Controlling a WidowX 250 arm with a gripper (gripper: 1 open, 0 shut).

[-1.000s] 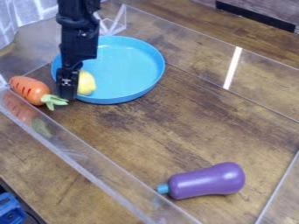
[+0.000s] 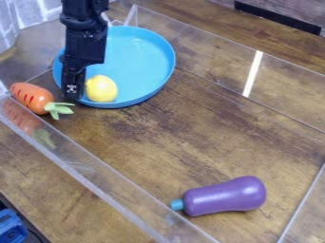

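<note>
My black gripper (image 2: 74, 84) hangs down at the left side of a blue round tray (image 2: 143, 59), its fingertips low by the tray's left rim; it looks shut, with nothing visible between its fingers. A yellow round object (image 2: 101, 88) sits in the tray just right of the gripper, apart from its tips as far as shows. An orange toy carrot (image 2: 33, 98) with green leaves lies left of the tray, outside it.
A purple toy eggplant (image 2: 226, 196) lies on the wooden surface (image 2: 178, 142) at the lower right. Clear walls border the area. A blue object (image 2: 9, 231) is at the lower left corner. The middle is clear.
The gripper has moved a little left from over the yellow object, which now shows more fully and sits slightly further right than a second ago.
</note>
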